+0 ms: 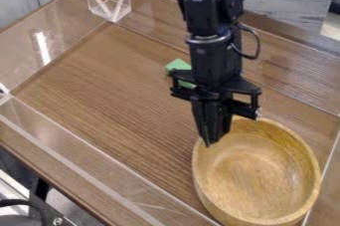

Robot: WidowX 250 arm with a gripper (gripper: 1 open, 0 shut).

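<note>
My black gripper points down from the arm at the upper middle, its tip over the left rim of a large wooden bowl at the lower right. The tip looks shut; I see nothing between its fingers. A green object lies on the wooden table behind the arm, partly hidden by it.
A clear plastic V-shaped holder stands at the back left. The table's left and middle are clear. A black cable is at the lower left edge, and a pale wall runs along the back right.
</note>
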